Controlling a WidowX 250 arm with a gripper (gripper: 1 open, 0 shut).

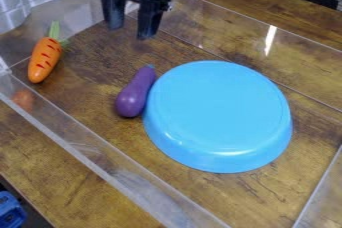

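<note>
My gripper (131, 17) is at the top of the view, over the wooden surface behind the vegetables, its two fingers apart with nothing visible between them. A purple eggplant (134, 93) lies below it, left of a large light-blue disc (217, 112), possibly an upturned plate or lid. An orange carrot (44, 56) with a green top lies at the left.
A clear wall (100, 157) runs diagonally along the lower left, with a small blue object (7, 210) outside it. The wooden floor (254, 27) is bare at the upper right and below the disc.
</note>
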